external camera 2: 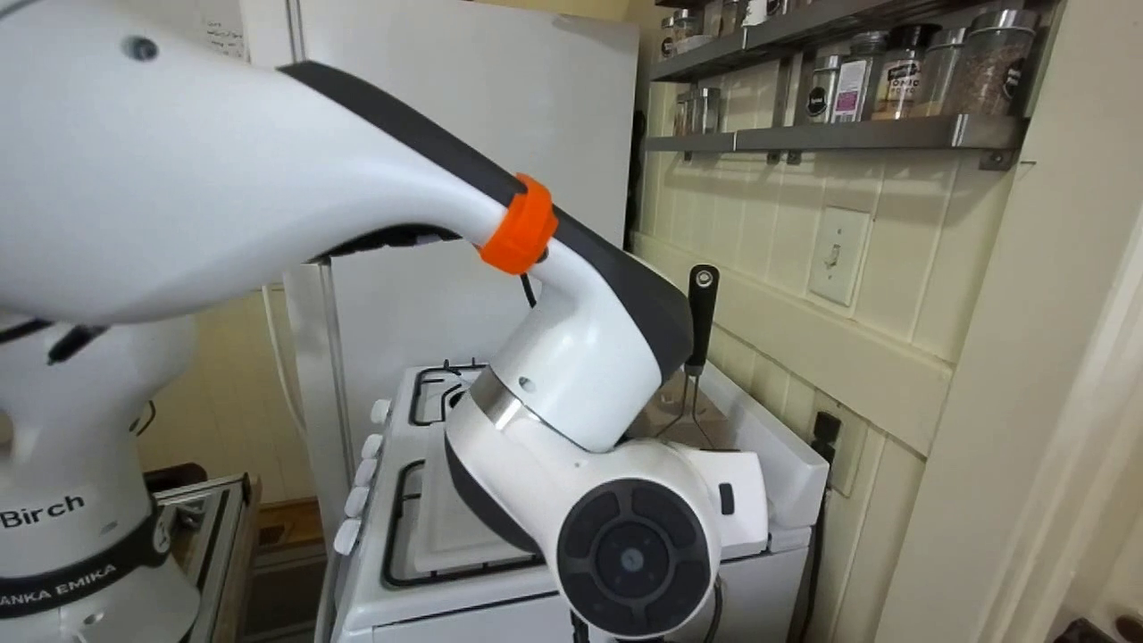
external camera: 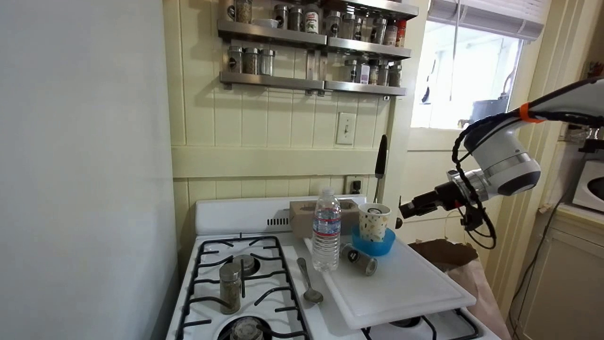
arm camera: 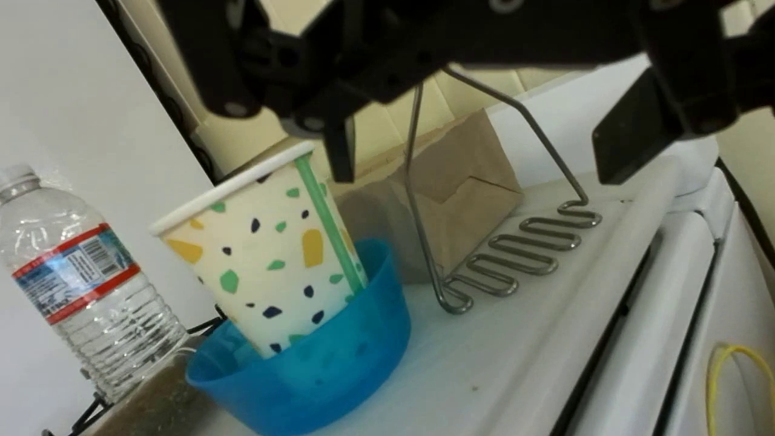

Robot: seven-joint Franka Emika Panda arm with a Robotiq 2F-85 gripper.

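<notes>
A paper cup with coloured flecks [arm camera: 280, 254] leans inside a blue bowl [arm camera: 319, 385] in the wrist view. The same cup [external camera: 373, 224] and bowl [external camera: 380, 244] are at the back of the white cutting board [external camera: 407, 289]. My gripper [external camera: 403, 213] is in the air just right of the cup, not touching it. Its fingers [arm camera: 639, 131] stand wide apart and open, with only background between them. Behind the cup, a wire masher [arm camera: 534, 243] with a black handle [external camera: 381, 157] stands upright. In exterior view 2 the arm hides the gripper, cup and bowl.
Left of the bowl stands a water bottle [external camera: 326, 235], with a spice jar [external camera: 359, 259] lying beside it. A brown box [external camera: 300, 218] sits behind. A spoon [external camera: 310, 286] and an upright jar [external camera: 230, 289] are further left. The board's front is clear.
</notes>
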